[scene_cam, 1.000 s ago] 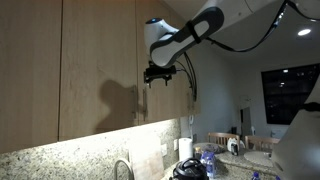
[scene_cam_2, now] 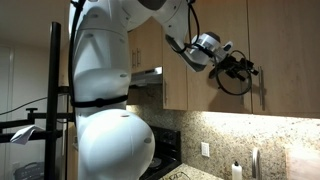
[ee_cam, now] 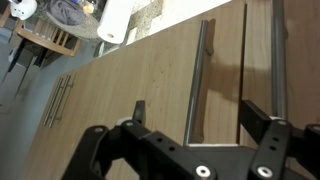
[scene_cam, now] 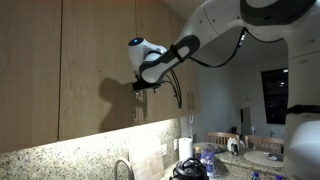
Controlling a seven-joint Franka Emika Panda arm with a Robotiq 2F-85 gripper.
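Tall wooden cabinet doors [scene_cam: 90, 70] hang on the wall, with a vertical bar handle [ee_cam: 201, 80] on one door and a second bar handle [ee_cam: 279, 60] on its neighbour, across the seam. My gripper is raised in front of these doors with its fingers apart. One finger [ee_cam: 137, 113] shows on each side of the first handle in the wrist view; whether they touch it cannot be told. Exterior view 1 has the gripper [scene_cam: 137, 88] close to the door face at the handles. From the other side, the gripper [scene_cam_2: 250, 71] also appears near a handle [scene_cam_2: 262, 88].
Below the cabinets runs a counter with a stone backsplash [scene_cam: 60, 160], a faucet [scene_cam: 123, 165] and a dark object [scene_cam: 188, 169]. A stove [scene_cam_2: 160, 153] stands further along. Chairs and a table [scene_cam: 262, 158] are in the background. Air in front of the doors is clear.
In exterior view 1 my gripper has moved left and somewhat lower, closer to the handles. The arm has swung along with it. The cabinet doors look unmoved.
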